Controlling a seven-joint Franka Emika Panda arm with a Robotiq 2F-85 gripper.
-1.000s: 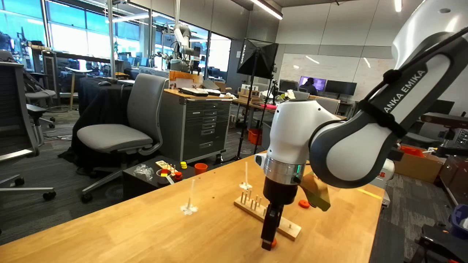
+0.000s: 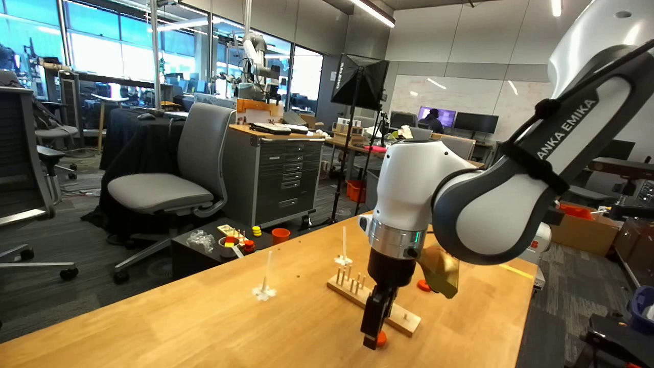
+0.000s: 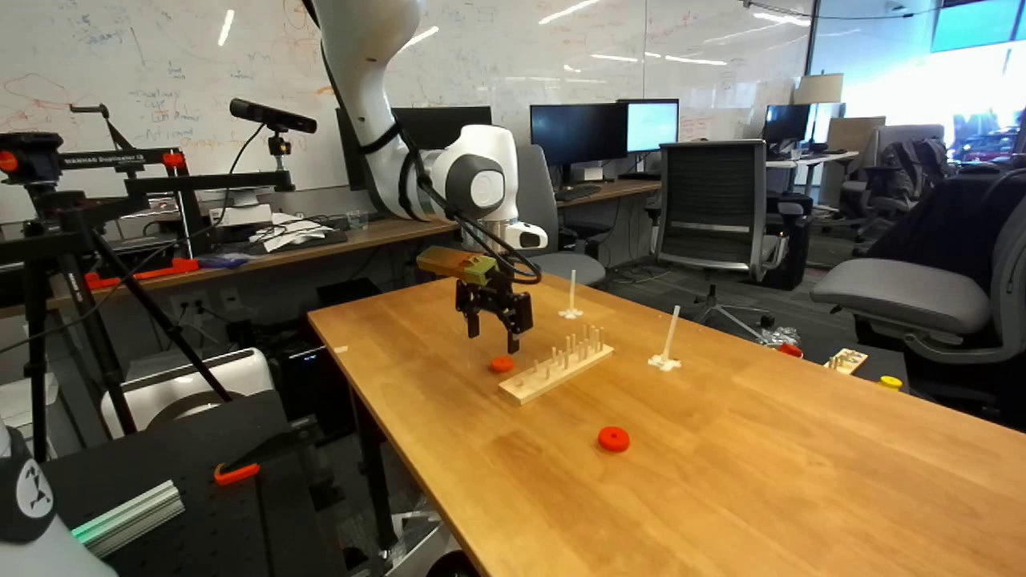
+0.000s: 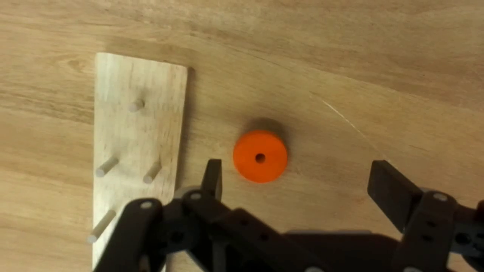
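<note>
An orange disc with a small centre hole lies flat on the table. My gripper hangs over it with fingers wide open, nothing between its fingers. In the wrist view the disc is nearer the left finger than the right one, and a little ahead of the fingertips. Exterior view 2 puts the gripper just above the orange disc. Part of this disc is hidden behind a finger in exterior view 1. Beside it lies a wooden peg board with upright pegs.
A second, red disc lies on the other side of the board. Two upright white rods on small bases stand on the table. Much of the wooden table is bare. Loose parts and an orange cup are off its edge.
My gripper has turned slightly about its own axis, and its fingertips have shifted a little left in exterior view 1. The discs and the board have not moved.
</note>
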